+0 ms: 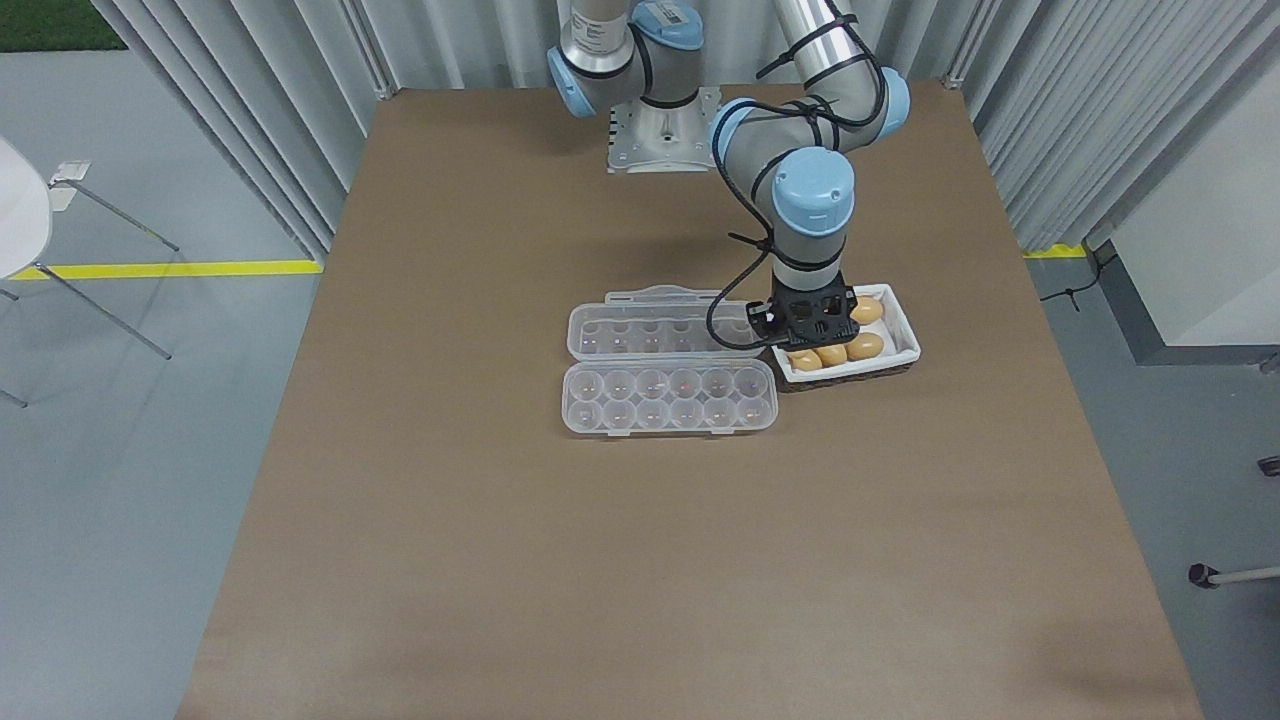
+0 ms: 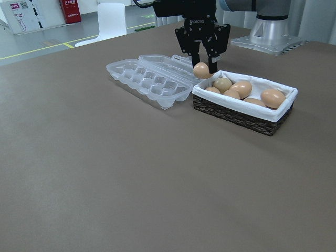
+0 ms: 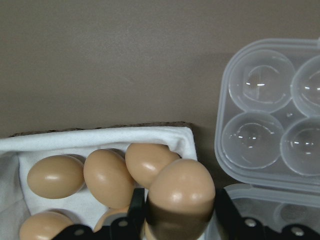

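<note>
My gripper is shut on a brown egg, lifted just above the left end of the cloth-lined basket. In the wrist view that held egg fills the space between the fingers, with more eggs lying in the white lining behind it. The open clear egg carton lies beside the basket, its cups empty. In the front view the wrist hides the held egg.
The brown table is bare around the carton and basket, especially in front. The arm's base plate stands at the back.
</note>
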